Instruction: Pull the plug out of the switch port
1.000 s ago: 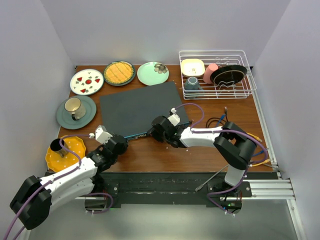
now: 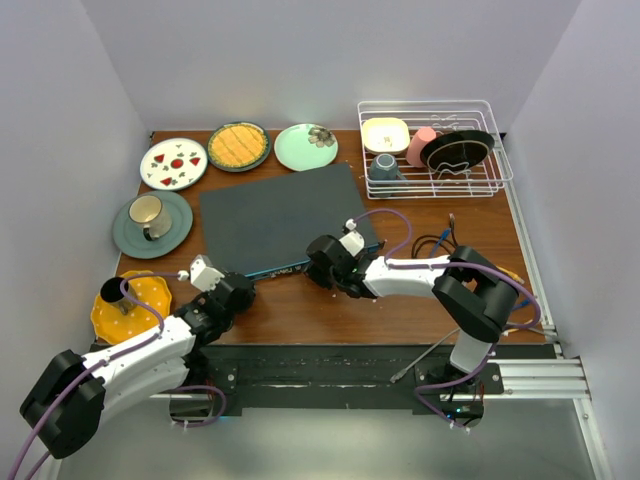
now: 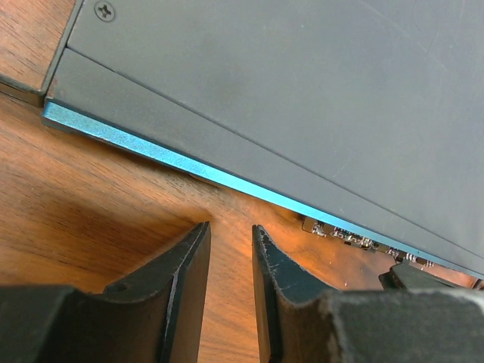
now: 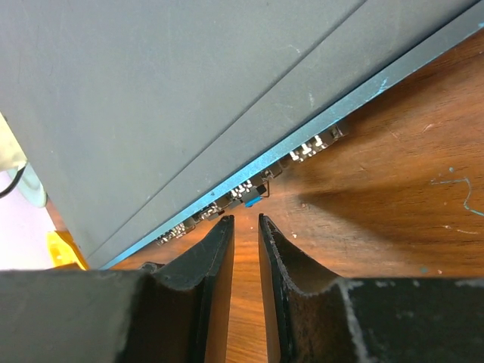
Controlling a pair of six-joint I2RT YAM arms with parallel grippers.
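The grey switch [image 2: 280, 215] lies flat on the wooden table, its blue-edged front toward me. Under that edge runs a row of metal ports [image 4: 306, 147], with a small blue-tabbed piece [image 4: 252, 198] at one port in the right wrist view. My right gripper is just in front of that piece, its fingertips close together; I cannot tell what, if anything, is between them. My left gripper is part open and empty, low before the switch's left part, with the ports [image 3: 355, 238] to its right.
Plates [image 2: 306, 147] line the back and left, with a mug [image 2: 150, 215] and a yellow dish [image 2: 150, 300]. A wire dish rack [image 2: 435, 181] stands at back right. Cables [image 2: 435, 240] lie at the right. Bare table lies before the switch.
My right gripper has shifted slightly to the right along the switch front since one second ago. The left arm looks unchanged.
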